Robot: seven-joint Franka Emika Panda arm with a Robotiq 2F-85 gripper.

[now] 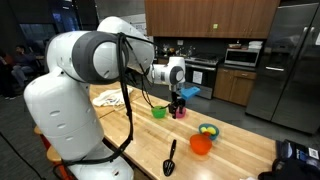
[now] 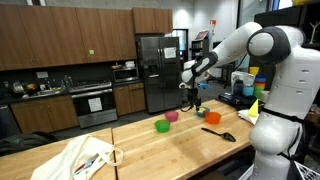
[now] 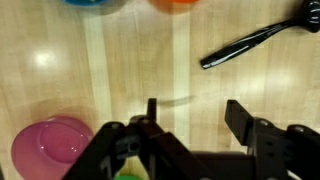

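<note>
My gripper is open above the table, its fingers (image 3: 152,108) well apart with bare wood showing between them. A black long-handled utensil (image 3: 240,46) lies on the wood, ahead and to the right in the wrist view, clear of the fingers. In exterior view 1 the same utensil (image 1: 169,158) rests near the front of the table, while the gripper (image 1: 176,106) hangs farther back, by the pink bowl (image 1: 179,113). Exterior view 2 has the utensil (image 2: 220,134) beside the orange bowl (image 2: 212,117).
A green bowl (image 1: 158,113) stands left of the pink one; a blue bowl (image 1: 208,130) with something yellow-green in it sits behind the orange bowl (image 1: 200,145). A white cloth (image 2: 80,158) bag lies on the table's left-hand section. Bare wood lies between the utensil and the bowls.
</note>
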